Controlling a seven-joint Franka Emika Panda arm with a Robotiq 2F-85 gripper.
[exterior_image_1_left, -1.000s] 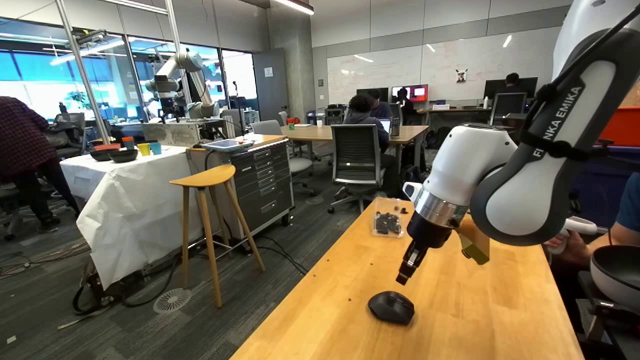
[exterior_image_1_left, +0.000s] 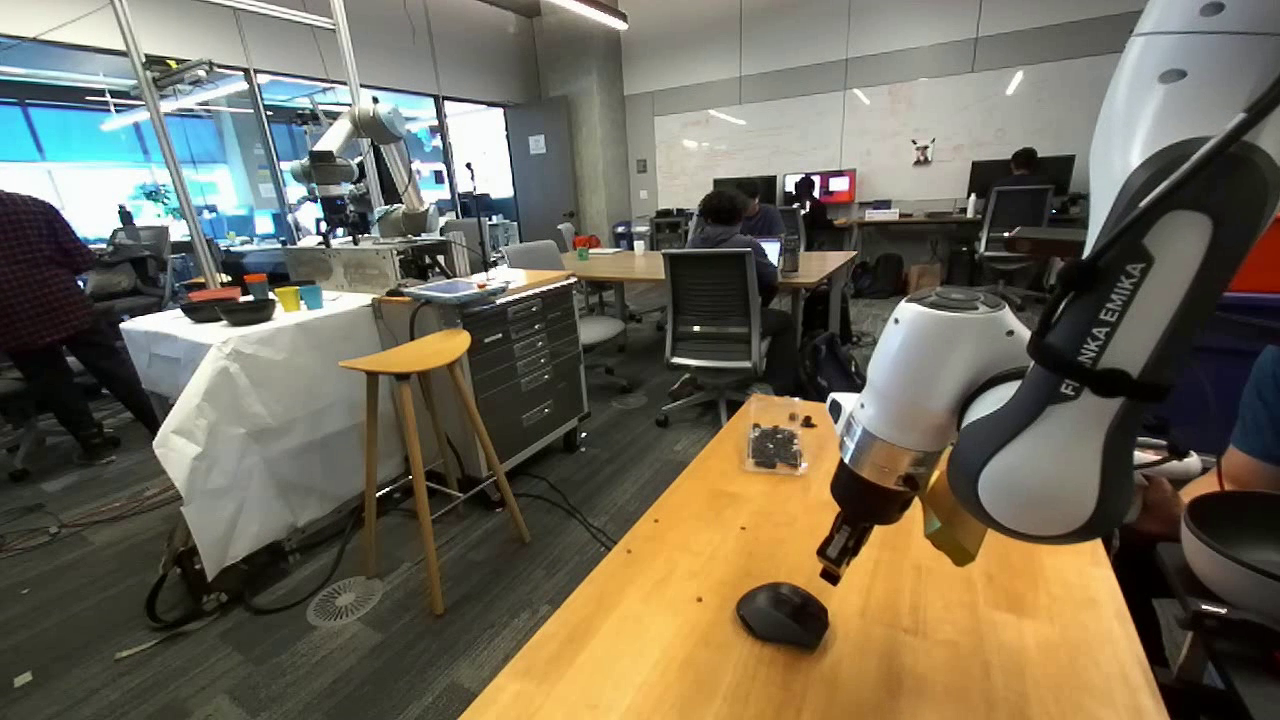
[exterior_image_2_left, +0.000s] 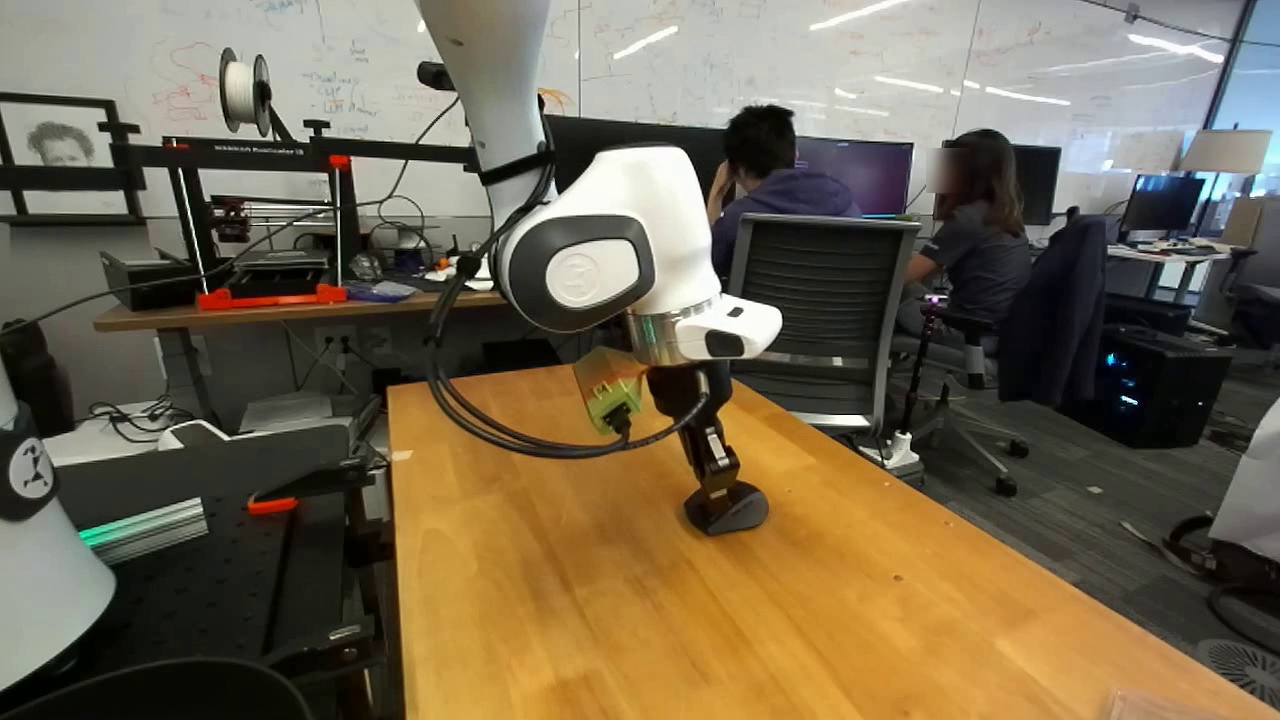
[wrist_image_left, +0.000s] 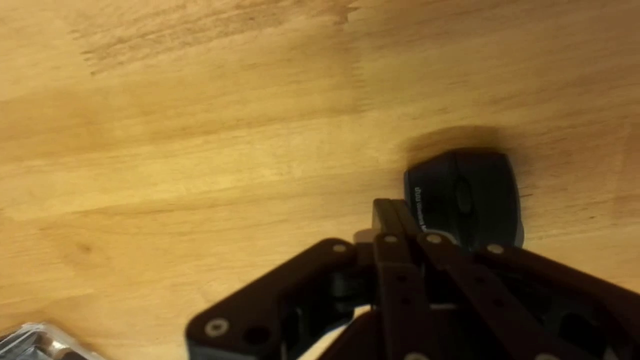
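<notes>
A black computer mouse (exterior_image_1_left: 782, 616) lies on the wooden table (exterior_image_1_left: 960, 636), near the left edge in exterior view 1. My gripper (exterior_image_1_left: 828, 571) is shut, pointing down just behind the mouse in that view, with nothing visible between its fingers. In exterior view 2 the gripper (exterior_image_2_left: 717, 488) overlaps the mouse (exterior_image_2_left: 738, 511), so contact there cannot be judged. The wrist view shows the closed fingertips (wrist_image_left: 387, 210) beside the left side of the mouse (wrist_image_left: 480, 192), with the arm's linkage covering its near end.
A clear plastic box (exterior_image_1_left: 775, 449) of small dark pieces stands at the table's far end, its corner (wrist_image_left: 45, 342) showing in the wrist view. Tiny dark bits dot the left edge. Most of the tabletop is bare. A dark bowl (exterior_image_1_left: 1236, 534) sits off the table's right side.
The gripper has come lower and slightly to the right in exterior view 1, and the arm has dropped with it. The mouse lies in the same spot.
</notes>
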